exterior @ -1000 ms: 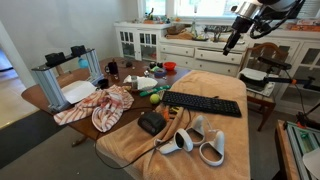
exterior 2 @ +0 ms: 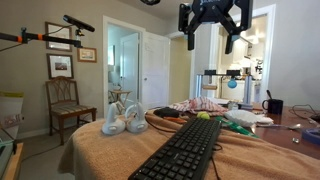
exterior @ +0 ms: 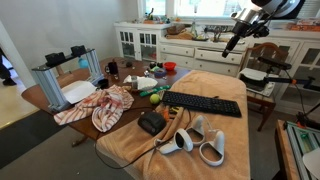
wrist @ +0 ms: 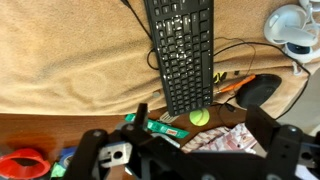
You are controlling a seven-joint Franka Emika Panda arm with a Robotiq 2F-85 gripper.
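High above the table my gripper (exterior 2: 207, 38) hangs open, its fingers wide apart with nothing between them. In exterior view 1 the gripper (exterior: 229, 50) is at the upper right, clear of everything on the table. Below it, a black keyboard (exterior: 203, 104) lies on a tan cloth (exterior: 221, 152). The wrist view looks down on this keyboard (wrist: 182, 52), whose lower end sits between and beyond the fingertips.
White VR controllers (exterior: 212, 152) and a black mouse (exterior: 152, 122) lie on the cloth. A tennis ball (wrist: 199, 117), a red bowl (wrist: 22, 163) and a striped cloth (exterior: 98, 108) are on the bare wood. A dark cable (wrist: 290, 100) runs near the mouse.
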